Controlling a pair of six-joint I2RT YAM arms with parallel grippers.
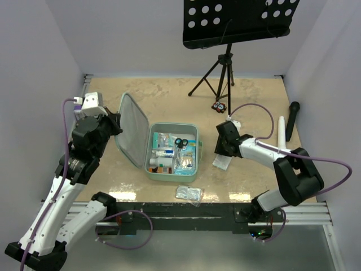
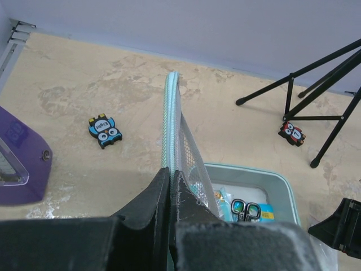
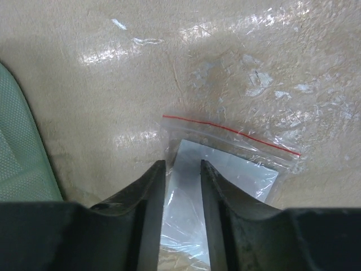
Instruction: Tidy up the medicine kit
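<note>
The pale green medicine kit (image 1: 153,176) lies open on the table, with scissors (image 1: 181,143), a white bottle (image 1: 162,161), boxes and packets inside. Its lid (image 1: 133,132) stands raised on the left, and my left gripper is shut on the lid's edge. A clear zip bag with a white packet (image 3: 231,169) lies flat on the table right of the kit. Over that bag is my right gripper, its fingertips parted by a small gap. I cannot tell whether they touch the bag. Another bag with a silvery packet (image 1: 189,193) lies in front of the kit.
A music stand's tripod (image 1: 227,68) rises behind, with a small owl figure (image 1: 219,106) at its foot. A white tube (image 1: 281,132) and a black microphone (image 1: 292,121) lie at the far right. Bare table shows behind the kit.
</note>
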